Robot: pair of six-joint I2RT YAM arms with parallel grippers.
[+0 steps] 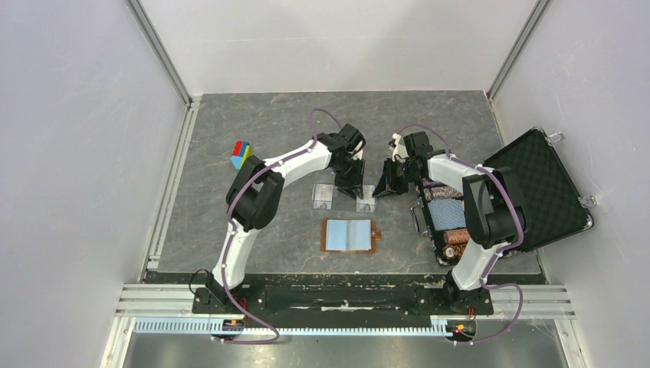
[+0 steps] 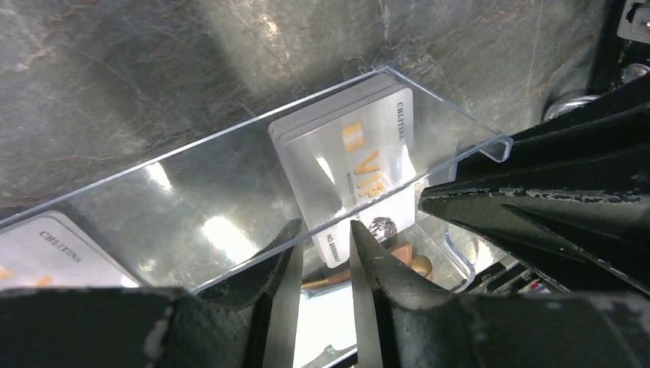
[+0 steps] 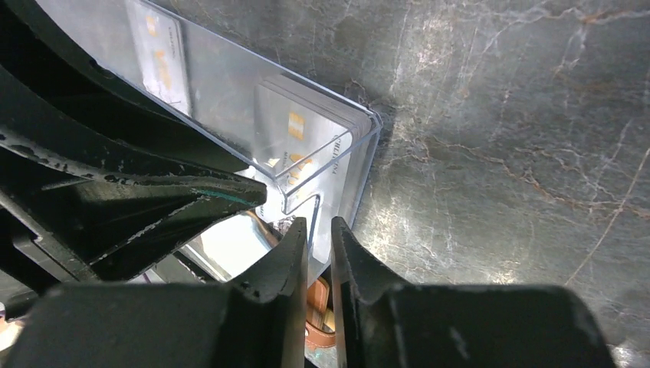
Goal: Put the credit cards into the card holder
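Observation:
Two stacks of white cards lie in a long clear tray: the right stack (image 1: pixel 366 201) and the left stack (image 1: pixel 323 195). The tray (image 2: pixel 192 157) runs across the left wrist view, with the right stack's top card (image 2: pixel 349 153) facing up. My left gripper is part open at the tray's near wall, with nothing clearly held. At the tray's right end, my right gripper is shut on its clear wall, beside the right stack (image 3: pixel 310 142). Open on the table below is the brown card holder (image 1: pixel 323 236) with pale blue inside.
An open black case (image 1: pixel 536 199) with rolls and cloth stands at the right. Coloured blocks (image 1: pixel 241 153) sit far left. The table's front left part and the strip around the card holder are clear.

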